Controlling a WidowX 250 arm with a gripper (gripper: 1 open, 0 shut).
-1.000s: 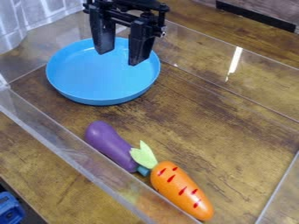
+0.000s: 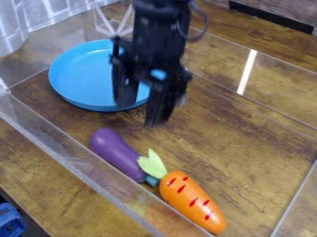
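Observation:
My dark gripper (image 2: 145, 93), motion-blurred, hangs over the front right part of the blue plate (image 2: 77, 81); whether it is open or shut is unclear. Below it on the wooden surface lie a purple toy eggplant (image 2: 117, 151) and, to its lower right, an orange toy carrot (image 2: 191, 199) with pale green leaves. The gripper is above both toys, apart from them in the image.
A clear plastic wall runs diagonally along the left and bottom. A blue object (image 2: 7, 222) shows at the lower left corner. The wooden surface (image 2: 247, 130) on the right is clear.
The gripper has moved down in the image, from the back of the plate toward the toys, and is now blurred. The plate and toys have not moved.

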